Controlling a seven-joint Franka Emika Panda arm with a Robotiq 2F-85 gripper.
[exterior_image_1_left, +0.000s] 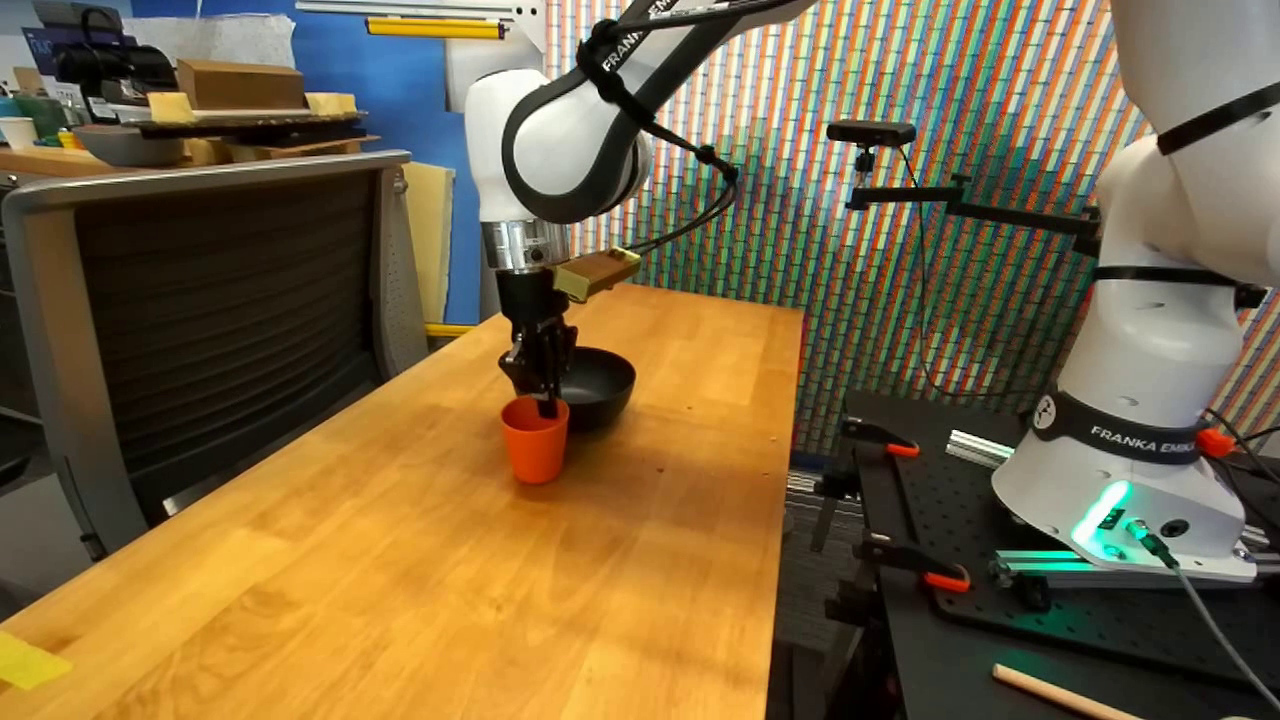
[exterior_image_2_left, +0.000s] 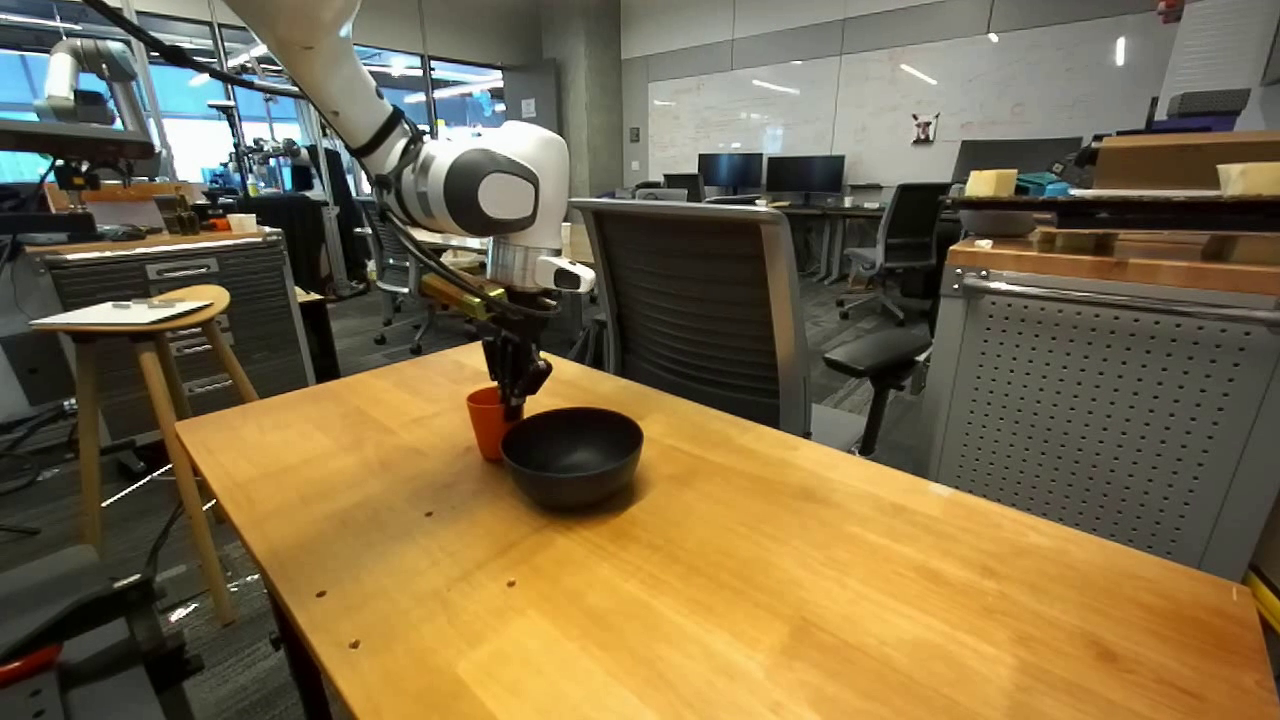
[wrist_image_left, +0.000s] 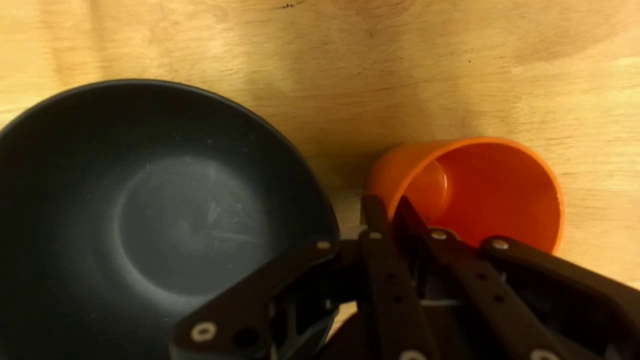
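Note:
An orange cup (wrist_image_left: 498, 186) stands upright on the wooden table beside a black bowl (wrist_image_left: 192, 222). My gripper is shut on the cup's near wall, one finger outside the rim and the other inside the cup. In exterior view 1 the cup (exterior_image_1_left: 535, 450) appears to rest on the table, with the bowl (exterior_image_1_left: 597, 382) just behind it. Exterior view 2 has the bowl (exterior_image_2_left: 573, 462) partly in front of the cup (exterior_image_2_left: 486, 422). Both look empty inside in the wrist view.
The wooden table (exterior_image_1_left: 624, 576) is otherwise clear toward the front and right. A dark office chair (exterior_image_1_left: 228, 312) stands close along one table edge. Yellow tape (exterior_image_1_left: 26, 660) marks the table's near left corner.

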